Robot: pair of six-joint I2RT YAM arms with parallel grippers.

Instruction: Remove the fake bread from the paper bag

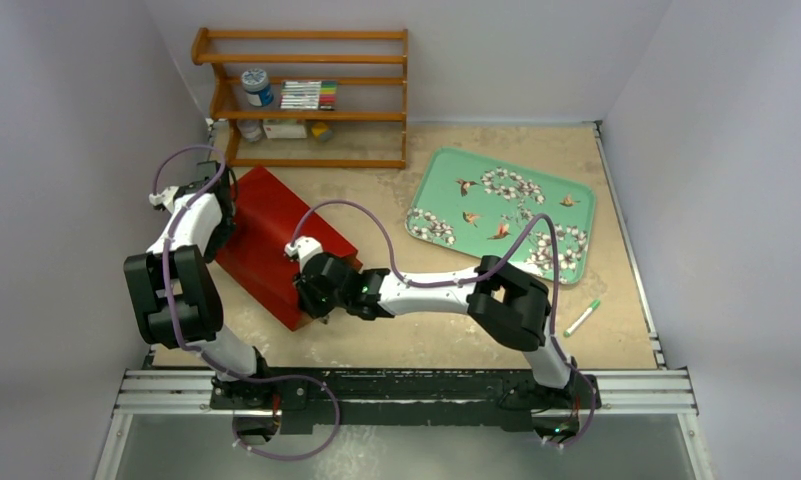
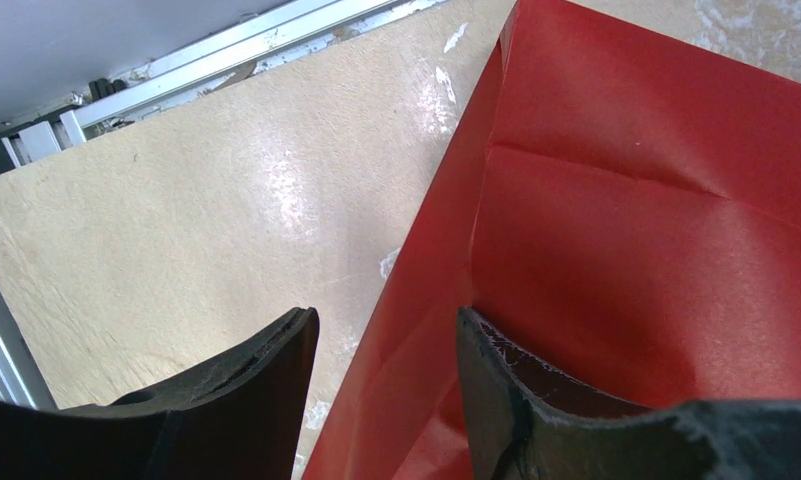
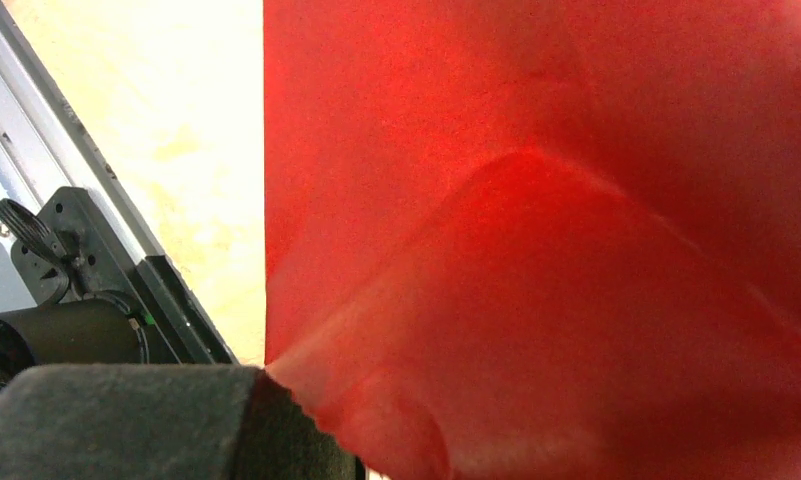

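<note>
The red paper bag (image 1: 276,225) lies slantwise on the left of the table, creased and lying on its side. At its left end, my left gripper has its fingers apart, and the bag's side edge runs through the space between and beyond them. My right gripper (image 1: 314,308) is at the bag's near right end. In the right wrist view, the bag's jagged rim meets the grey finger (image 3: 126,425) and the red paper covers the rest of the fingers, which are shut on this rim. No bread shows; the bag's inside is hidden.
A green flowered tray (image 1: 496,210) lies empty on the right, with a marker (image 1: 582,318) near it. Behind the bag stands a wooden shelf (image 1: 316,115) holding a jar and pens. The table's front middle is clear.
</note>
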